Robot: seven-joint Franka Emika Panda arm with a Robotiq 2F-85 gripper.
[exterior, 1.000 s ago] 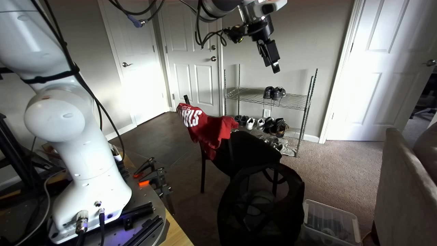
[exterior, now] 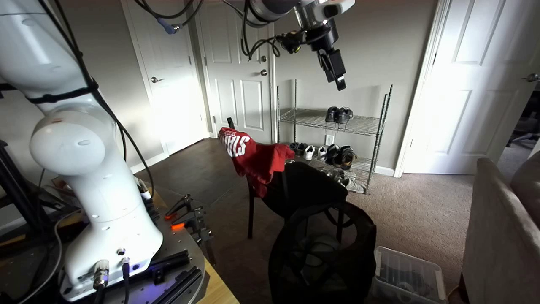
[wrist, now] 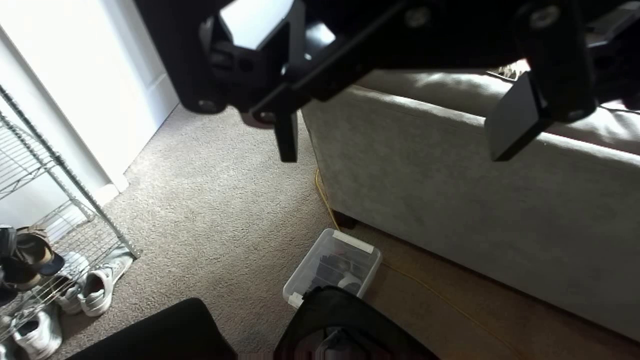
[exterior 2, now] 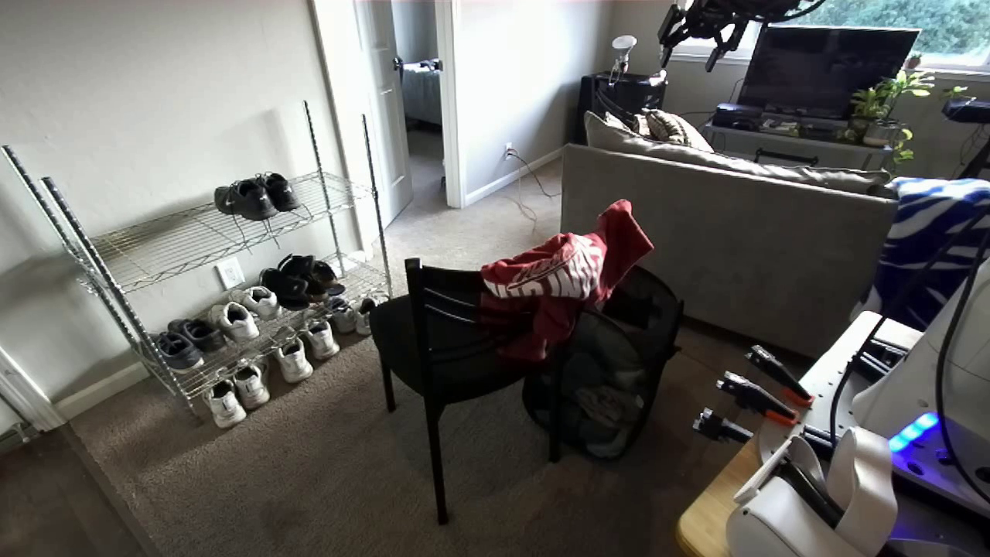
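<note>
My gripper stands open, its two fingers wide apart and only air between them. In exterior view 1 the gripper (exterior: 340,83) hangs high in front of the back wall, well above the chair; at the top of exterior view 2 the gripper (exterior 2: 688,60) shows from another side. A red cloth with white lettering (exterior 2: 557,269) drapes over the backrest of a black chair (exterior 2: 431,371). Beside the chair stands a black mesh hamper (exterior 2: 603,399) with clothes inside. The red cloth lies outside the wrist view.
A wire rack (exterior: 354,124) with several shoes stands against the wall. A lidded clear bin (wrist: 336,264) sits on the floor near the grey sofa (wrist: 480,210). Clamps (exterior 2: 752,399) jut from the table's edge. Open carpet (wrist: 222,174) lies between rack and sofa.
</note>
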